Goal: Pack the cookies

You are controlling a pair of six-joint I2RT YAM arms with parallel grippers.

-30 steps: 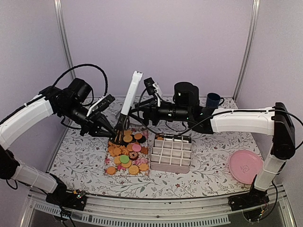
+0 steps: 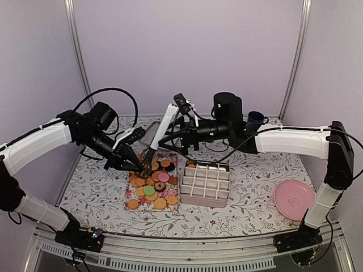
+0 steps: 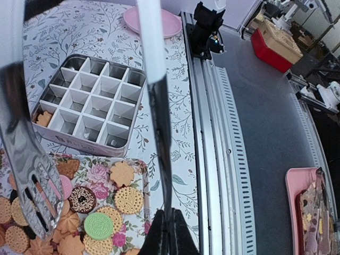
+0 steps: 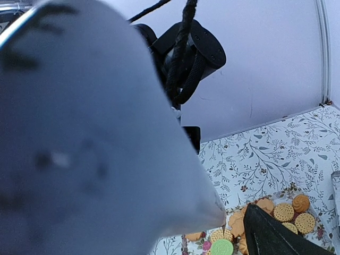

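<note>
Assorted cookies (image 2: pixel 161 201) (image 3: pixel 127 199) lie on a floral tray left of the compartment box (image 2: pixel 204 188) (image 3: pixel 87 101). My left gripper (image 2: pixel 136 164) is shut on the metal end of a pair of white-handled tongs (image 2: pixel 165 126) (image 3: pixel 153 53), held at a slant over the cookies, the slots in the metal visible in the top view. My right gripper (image 2: pixel 178 133) is beside the tongs' handle, part open; whether it touches the handle is unclear. In the right wrist view a large blurred white shape fills the left, over some cookies (image 4: pixel 221 248).
A pink plate (image 2: pixel 294 199) lies at the front right. A dark mug (image 2: pixel 256 118) stands at the back right, partly behind the right arm. A metal tray sits behind the cookies. The table between box and plate is clear.
The left gripper and tongs have moved down and to the right over the last second. The right gripper has shifted slightly, now close against the upper handle.
</note>
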